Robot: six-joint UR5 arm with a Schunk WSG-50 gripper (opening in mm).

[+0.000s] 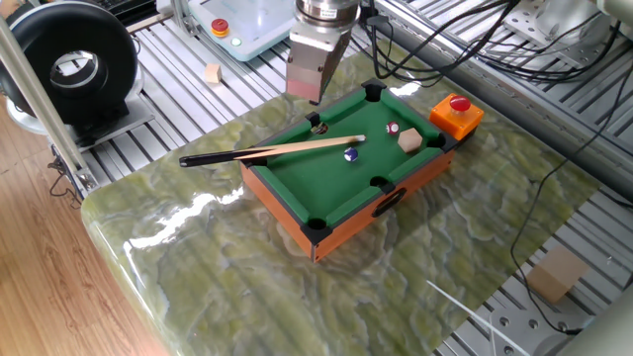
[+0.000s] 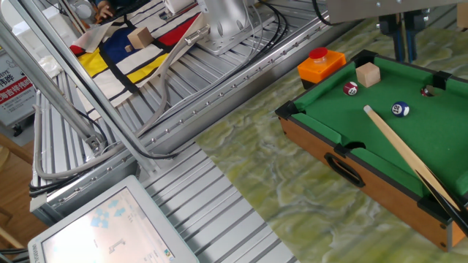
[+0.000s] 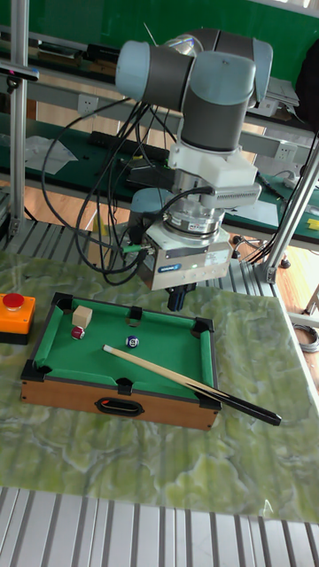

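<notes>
My gripper [image 2: 406, 55] hangs above the far long side of the small pool table [image 3: 160, 407], clear of the felt. Its dark fingers sit close together, with nothing seen between them. A wooden cue [image 1: 302, 147] with a black butt lies across the table, its butt reaching out past the rim. Near the cue's tip rests a dark blue striped ball [image 2: 400, 109]. A red and white ball [image 2: 350, 88] lies beside a wooden cube [image 2: 368, 74] toward one end of the felt. Another small dark reddish ball [image 2: 425, 91] seems to be at the far side pocket.
An orange box with a red button [image 1: 457, 116] stands just off the table's end. Loose black cables [image 1: 425, 59] hang behind the arm. The marbled tabletop [image 1: 198, 267] is free on the near side. A teach pendant [image 2: 110, 226] lies on the rails.
</notes>
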